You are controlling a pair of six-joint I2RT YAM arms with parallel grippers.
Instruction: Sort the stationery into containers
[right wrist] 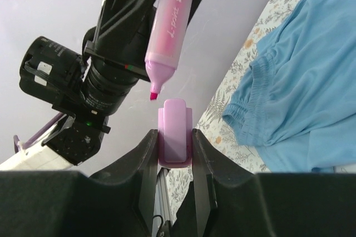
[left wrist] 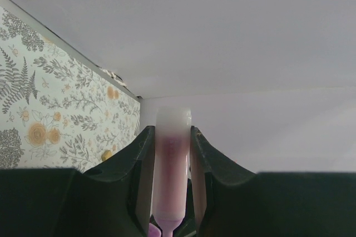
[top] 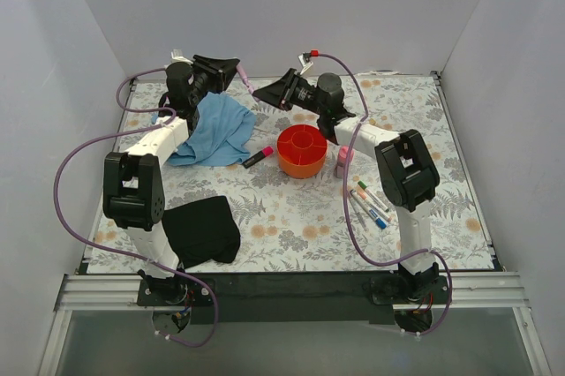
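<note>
Above the far part of the table, my left gripper is shut on a pink-and-white paint marker. Its bare tip points down toward my right gripper. In the right wrist view the marker body and its dark pink nib are seen, and a pink cap sits between my right fingers, which touch it on both sides. Cap and nib look apart. On the table stands a round orange-red divided container, its visible compartments empty. Part of the pink marker is hidden by the left fingers in the top view.
A dark marker with a pink end lies left of the container. To its right are a pink cylindrical object and several markers. A blue cloth and a black cloth cover the left side. The front middle is free.
</note>
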